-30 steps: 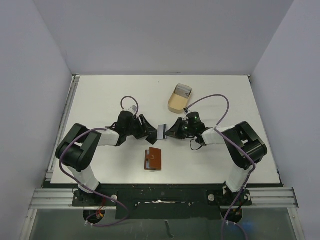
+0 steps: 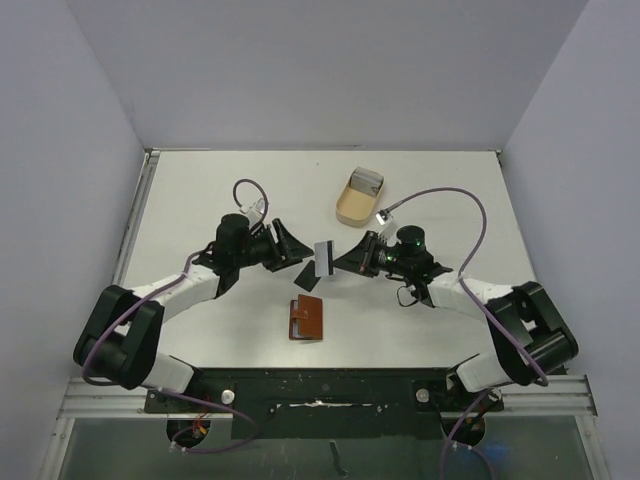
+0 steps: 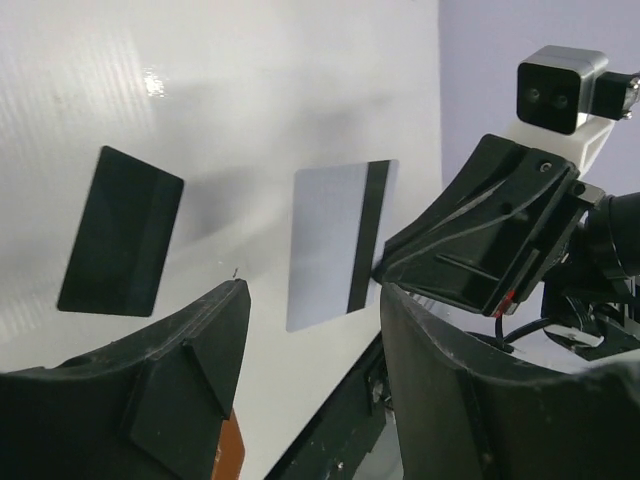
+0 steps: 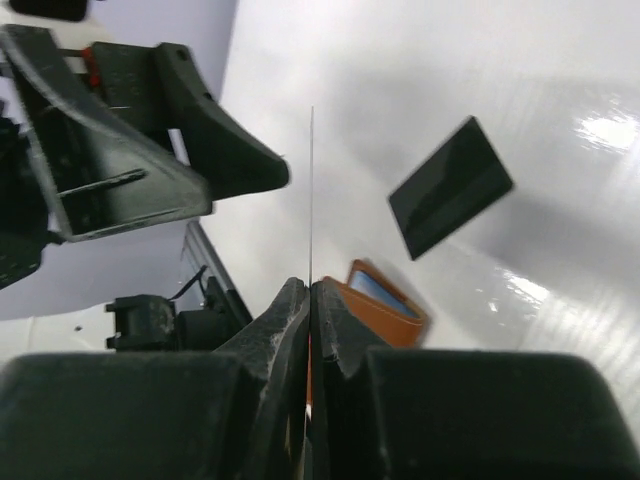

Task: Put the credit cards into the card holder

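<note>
A white card with a dark stripe hangs in the air in my right gripper [image 2: 338,262], whose fingers are shut on its edge; in the right wrist view it shows edge-on above the fingertips. A black card [image 3: 120,232] lies flat on the table. My left gripper [image 2: 292,250] is open and empty, up and left of the white card. The brown leather card holder [image 2: 308,318] lies nearer the front, with a blue card [image 4: 378,290] visible at it in the right wrist view.
A tan tray [image 2: 356,204] with a grey compartment stands at the back, right of centre. The table's left and right sides are clear apart from my arms; its front edge [image 2: 260,368] is near the card holder.
Both arms have shifted, the left gripper rising away from the black card. The white card, in my right gripper, stands slightly higher in the picture than before.
</note>
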